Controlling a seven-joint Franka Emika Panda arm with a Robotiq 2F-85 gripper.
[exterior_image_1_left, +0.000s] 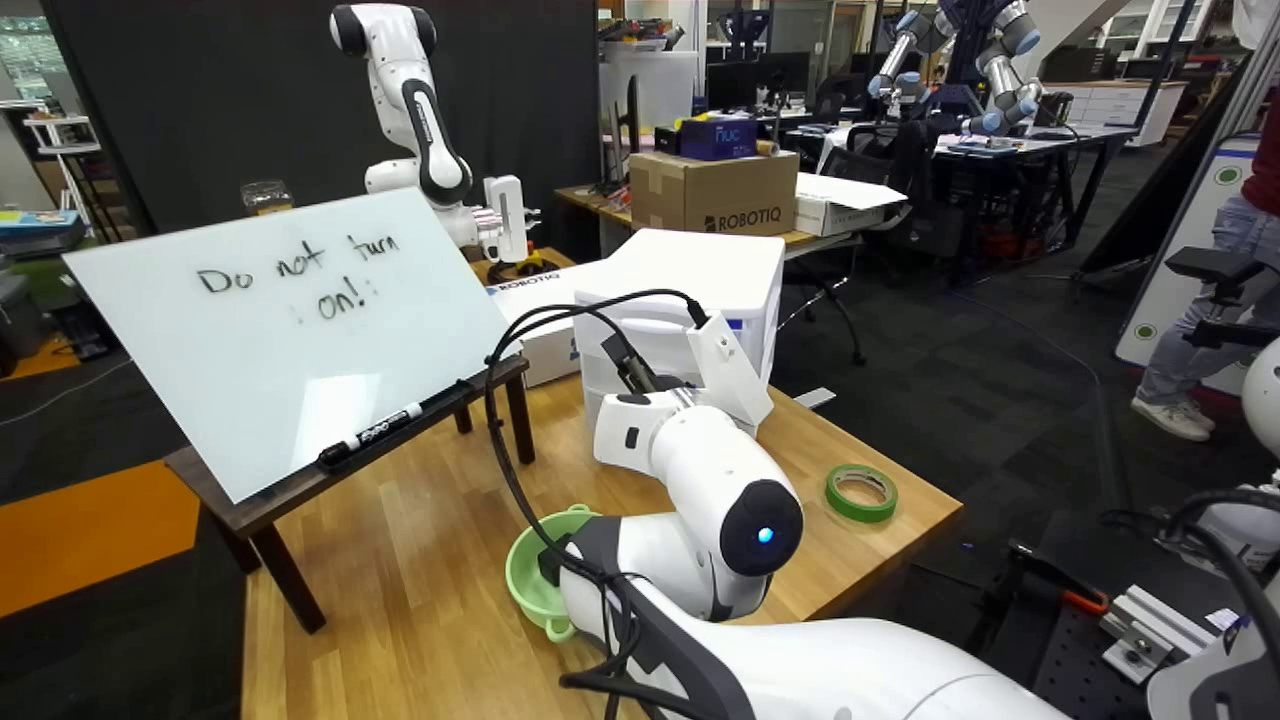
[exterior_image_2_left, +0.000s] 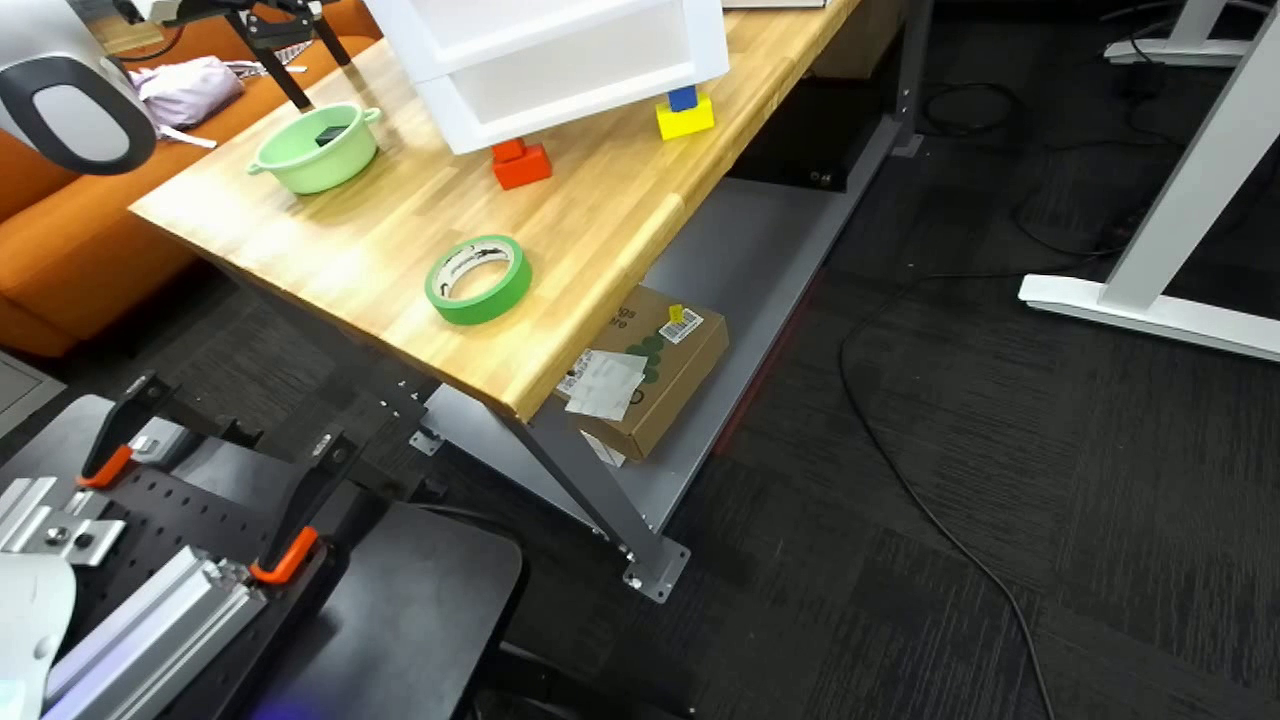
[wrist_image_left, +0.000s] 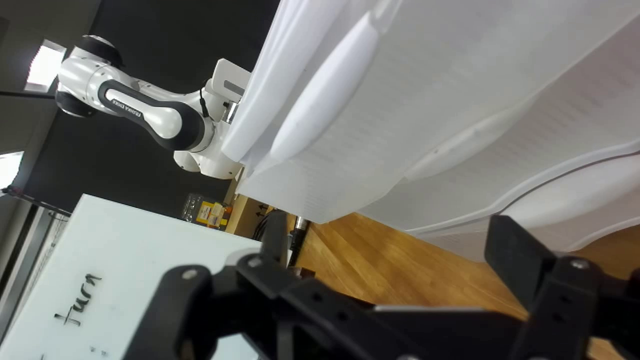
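My gripper stands open in the wrist view, its two dark fingers wide apart with nothing between them. Ahead of it is a white drawer unit (wrist_image_left: 456, 90) with rounded handles (wrist_image_left: 327, 90); the fingers appear short of its front, though exact contact cannot be told. In exterior view 1 the arm's wrist (exterior_image_1_left: 720, 462) is in front of the drawer unit (exterior_image_1_left: 690, 270), and the fingertips are mostly hidden. A light green bowl (exterior_image_2_left: 314, 180) holds a small black object (exterior_image_2_left: 331, 134). A roll of green tape (exterior_image_2_left: 486, 304) lies near the table's corner.
A whiteboard (exterior_image_1_left: 300, 324) reading "Do not turn on!" leans on a dark stand, a black marker (exterior_image_1_left: 384, 426) along its lower edge. Red blocks (exterior_image_2_left: 522, 166) and a yellow block (exterior_image_2_left: 686, 116) sit by the drawer unit. Bare tabletop (exterior_image_1_left: 396, 576) lies left of the bowl.
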